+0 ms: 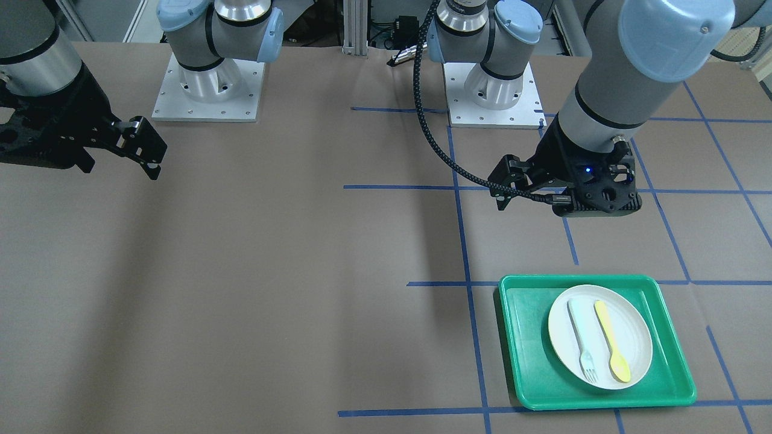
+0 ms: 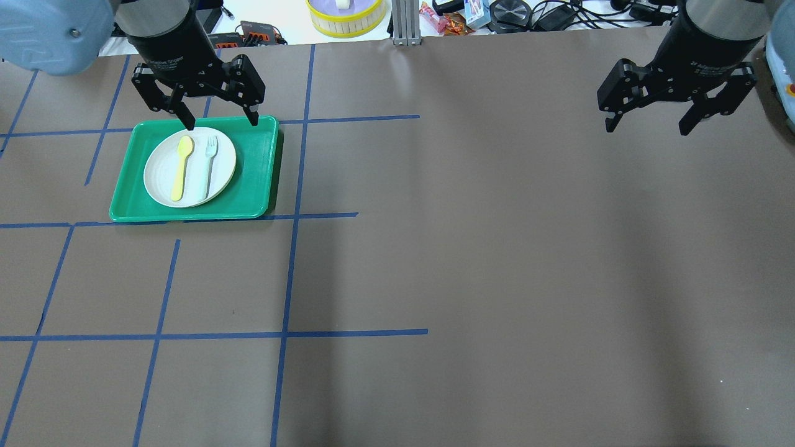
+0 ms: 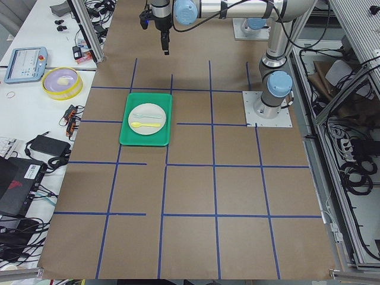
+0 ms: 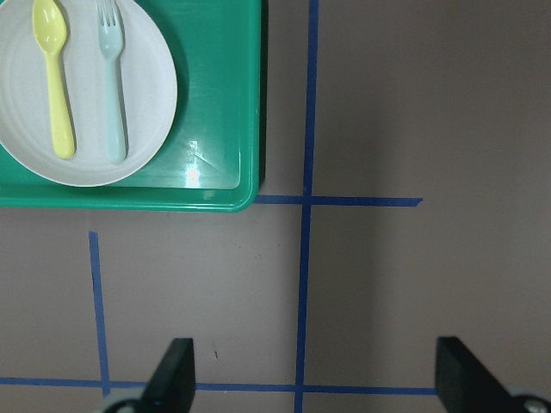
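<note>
A green tray (image 1: 528, 340) holds a white plate (image 2: 156, 171) with a yellow spoon (image 4: 55, 95) and a light blue fork (image 4: 112, 95) lying side by side on it. My black gripper (image 2: 219, 119) hangs above the table near the tray, higher than the tray and apart from it. In the left wrist view its two fingers stand wide apart at the bottom edge, open, with only bare table between them.
A second arm's black gripper (image 2: 647, 126) hangs at the right of the top view. The table (image 2: 484, 261), marked with blue tape lines, is otherwise clear. Clutter and cables lie beyond the table's edges.
</note>
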